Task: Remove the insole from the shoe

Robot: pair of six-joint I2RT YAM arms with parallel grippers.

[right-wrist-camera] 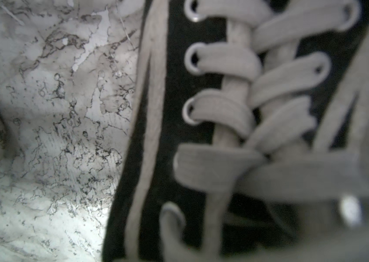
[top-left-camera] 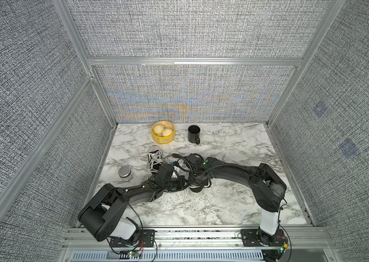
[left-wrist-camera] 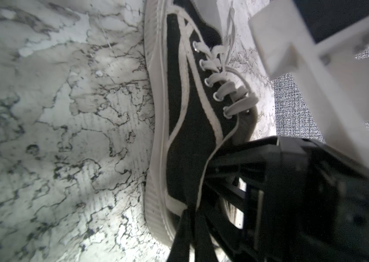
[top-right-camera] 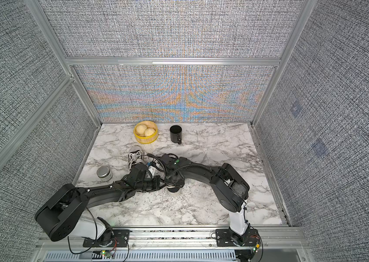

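Observation:
The black shoe with white laces [left-wrist-camera: 193,144] stands upright in the left wrist view, its toe end [top-left-camera: 196,189] toward the back of the table in the top left view. Its laces [right-wrist-camera: 219,161] fill the right wrist view. At the shoe's near side, my left gripper is shut, nothing visible between its fingers. Over the shoe's opening reaches my right gripper, its fingertips hidden by the shoe and its own body; how wide it stands cannot be seen. No insole can be made out.
A second laced shoe [top-left-camera: 154,160] lies to the left, partly behind the left arm. Further left is a silver tin [top-left-camera: 125,173]. A bamboo basket with buns [top-left-camera: 163,132] and a black mug [top-left-camera: 194,134] stand at the back. The table's right side is clear.

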